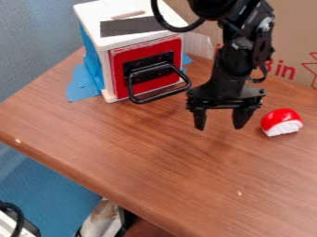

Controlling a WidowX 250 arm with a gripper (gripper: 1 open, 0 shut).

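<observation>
My black gripper (221,118) hangs over the middle right of the wooden table, its two fingers spread open with nothing seen between them. To its right a red object with a white bottom (281,118) rests on the table. Behind and left of the gripper stands a white box (104,14) with a red front (135,57) and a black wire handle (160,91).
Blue sheeting (82,85) lies by the box. The table (148,162) is clear in front and left, and its edge runs diagonally at lower left. A cardboard panel (287,42) stands at the back right.
</observation>
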